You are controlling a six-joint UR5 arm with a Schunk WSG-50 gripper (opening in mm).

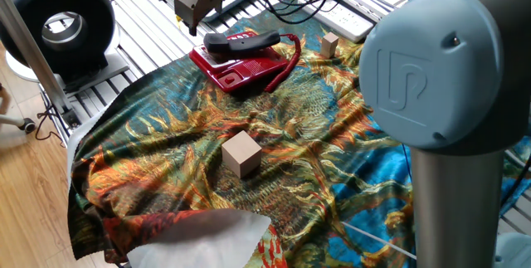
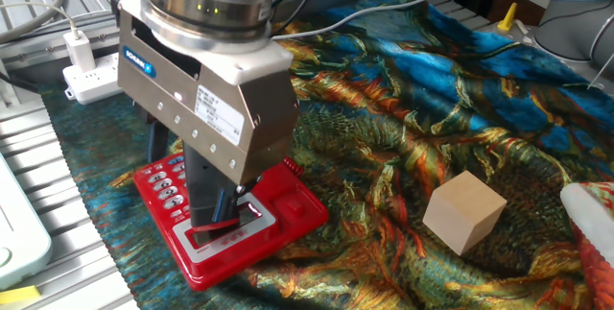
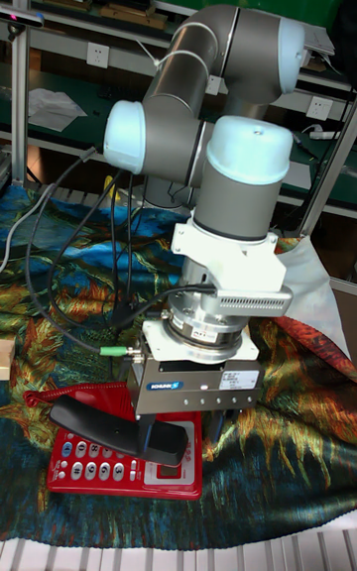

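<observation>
A red desk phone (image 1: 241, 67) lies on the patterned cloth, its black handset (image 1: 249, 46) resting skewed across the top and its coiled cord (image 1: 292, 56) curling at one side. Over the phone hangs my gripper (image 2: 192, 185), pointing down, its dark fingers (image 2: 156, 141) spread apart. It is open. In exterior view 1 the gripper is above and left of the handset's near end. Exterior view 3 shows the handset (image 3: 106, 430) passing in front of one finger; whether they touch cannot be told.
A wooden cube (image 1: 241, 153) sits on the wrinkled cloth (image 1: 158, 168), and a smaller wooden block (image 1: 329, 45) stands beyond the phone. A white power strip (image 1: 344, 22) runs along the back, with cables above. Open cloth surrounds the cube.
</observation>
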